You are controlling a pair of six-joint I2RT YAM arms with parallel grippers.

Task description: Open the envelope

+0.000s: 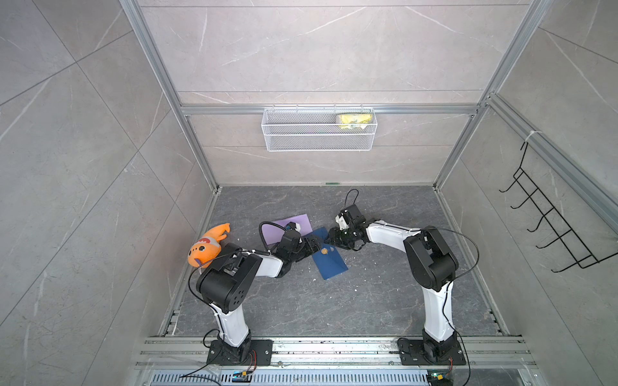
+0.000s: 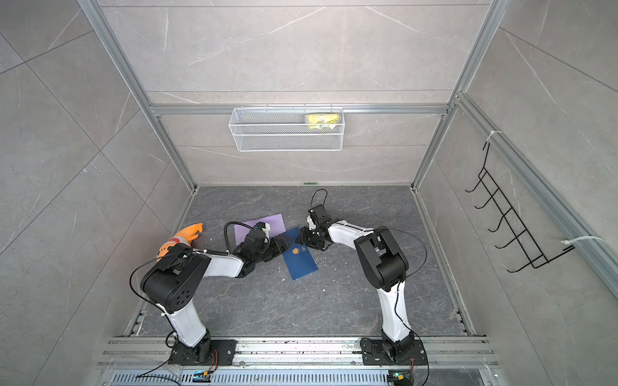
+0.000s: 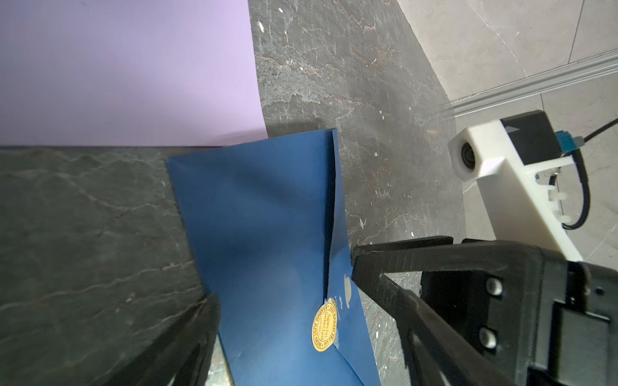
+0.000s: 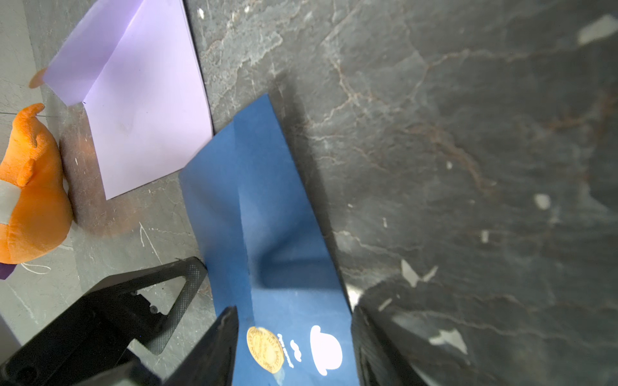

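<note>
The dark blue envelope point(image 1: 331, 263) lies on the grey floor with a gold seal point(image 3: 325, 325) on it; the left wrist view shows a raised fold along its right edge. My left gripper point(image 1: 314, 244) is low over one long side, its blurred fingers apart in its wrist view. My right gripper point(image 1: 332, 236) is at the opposite side near the seal. In the right wrist view its fingertips are at the bottom, over or on the envelope; what lies between them is unclear.
A lilac paper point(image 4: 148, 109) lies behind the envelope. An orange plush toy point(image 1: 206, 247) is at the left. A wire basket point(image 1: 318, 141) hangs on the back wall. The floor's front and right are mostly clear.
</note>
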